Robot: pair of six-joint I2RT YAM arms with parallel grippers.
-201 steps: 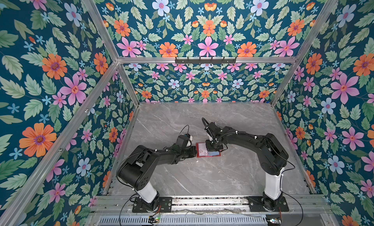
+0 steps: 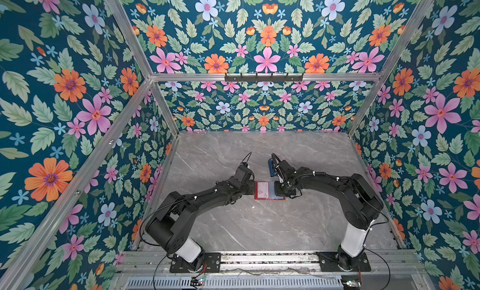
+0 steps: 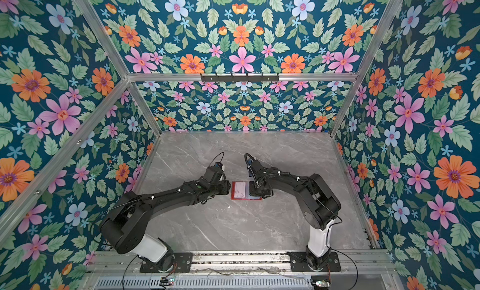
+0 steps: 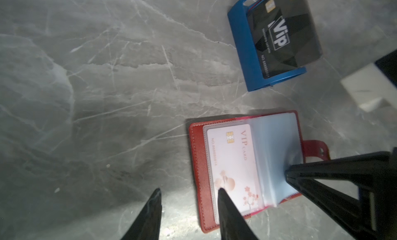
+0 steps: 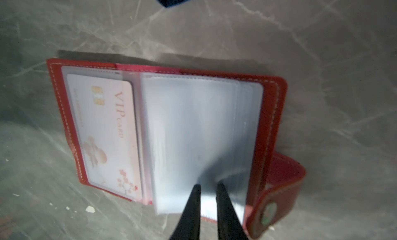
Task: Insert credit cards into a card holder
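Observation:
An open red card holder (image 5: 268, 124) lies on the table, a white VIP card (image 5: 103, 136) in its left side and clear sleeves (image 5: 198, 128) on its right. My right gripper is over the lower part of those sleeves, fingers part open, with no card visible between them. My left gripper stands open beside the holder's left edge, nothing between its fingers. Behind the holder, a blue stand (image 4: 244, 45) carries a black Vip card (image 4: 281, 33).
The grey marble table (image 2: 220, 225) is clear at the front, back and left. The metal frame and patterned walls bound it.
Over the last second both arms have moved rightward, the left one also toward the back. The card holder has shifted slightly with them and changed its angle a little.

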